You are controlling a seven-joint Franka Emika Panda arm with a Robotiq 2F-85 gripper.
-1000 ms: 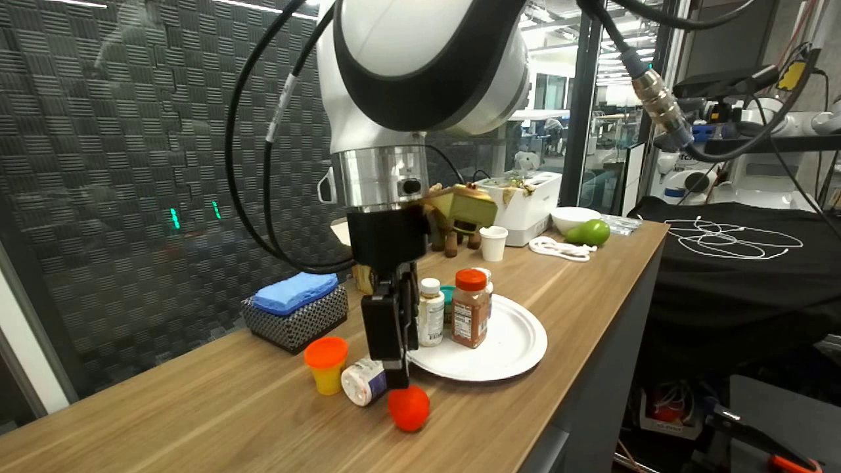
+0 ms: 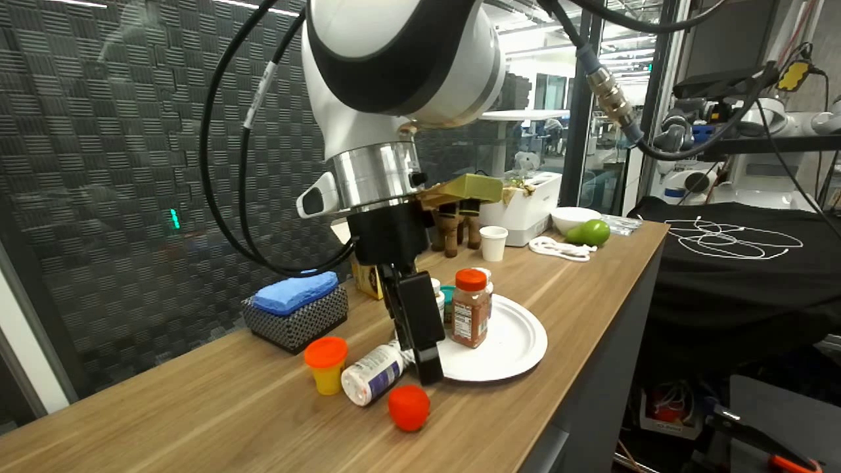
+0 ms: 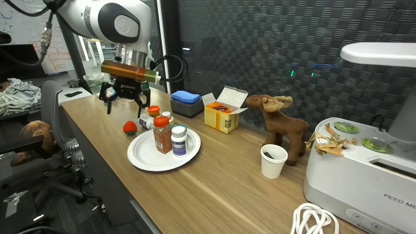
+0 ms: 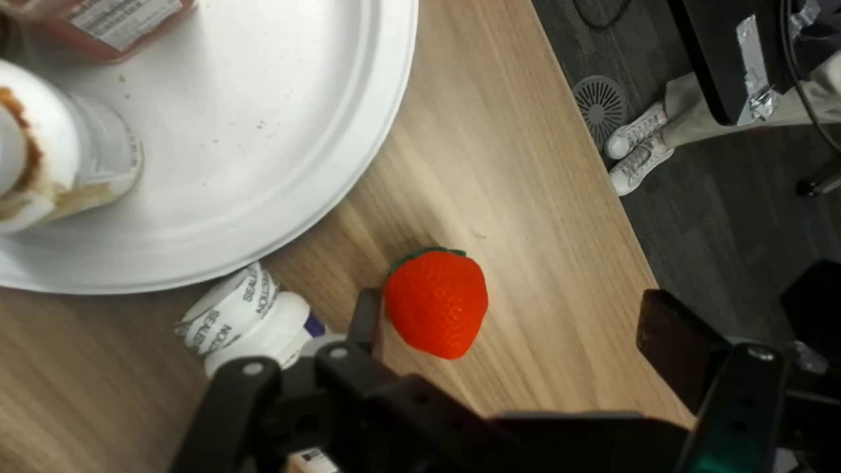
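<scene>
A red strawberry with a green leafy top lies on the wooden table, next to the white plate's rim. Above the table my gripper is open and holds nothing. In the wrist view the strawberry appears between the fingers, close to the left fingertip; contact cannot be made out. Exterior view 2 shows the gripper higher than the strawberry, its two fingers spread. A white bottle lies on its side beside the strawberry, partly hidden by a finger in exterior view 1.
The white plate bears a red-capped spice jar, a white pill bottle and other containers. A yellow tub with an orange lid stands behind the lying bottle. The table's edge runs near the strawberry; the table's front left is clear.
In exterior view 1 my gripper has tilted, its fingertips swinging right toward the plate while the arm above shifted left. The strawberry, bottle and plate have stayed in place.
</scene>
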